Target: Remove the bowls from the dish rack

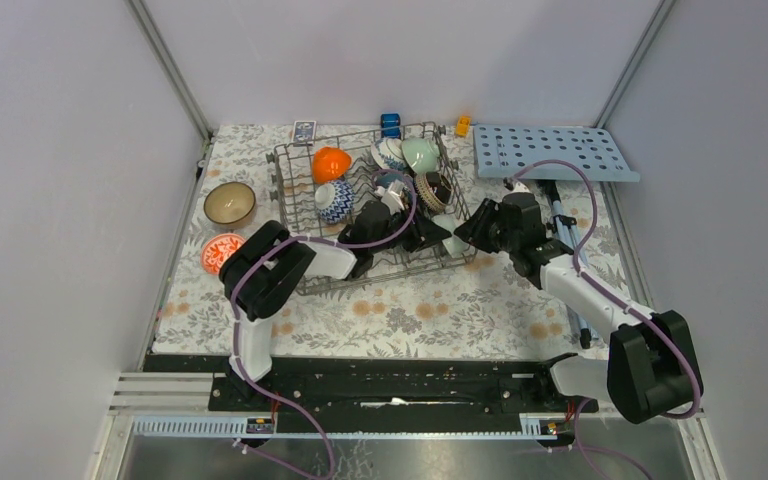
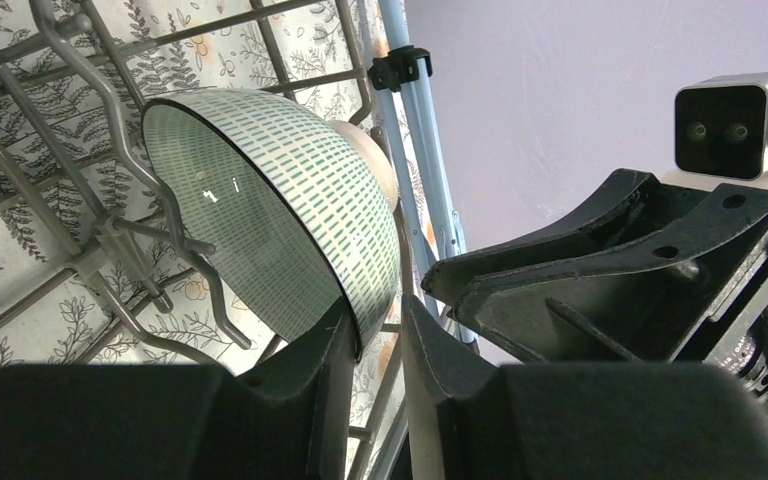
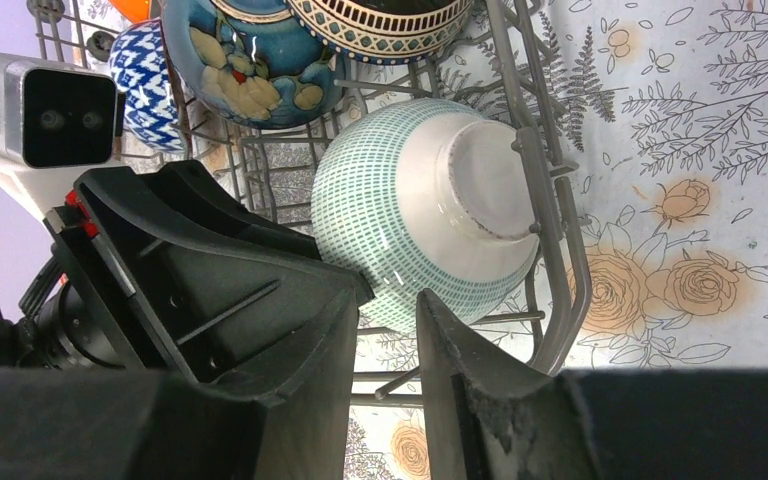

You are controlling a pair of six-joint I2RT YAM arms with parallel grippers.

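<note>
A pale bowl with green dashes (image 2: 330,200) (image 3: 390,210) lies tilted on its side at the right front of the dish rack (image 2: 135,47). My left gripper (image 1: 430,232) stands part open at its rim, fingertips either side of it. My right gripper (image 1: 470,232) is at the bowl's right; whether anything is between its fingertips is unclear. An orange bowl (image 1: 331,164), blue-and-white bowl (image 1: 332,200), mint bowl (image 1: 420,153), blue floral bowl (image 3: 245,75) and patterned dark bowl (image 3: 380,30) also sit in the rack.
A brown bowl (image 1: 229,203) and red patterned bowl (image 1: 218,252) stand left of the rack. A perforated blue board (image 1: 550,150) and pale blue rails (image 1: 582,320) lie right. The floral surface is bare along the front.
</note>
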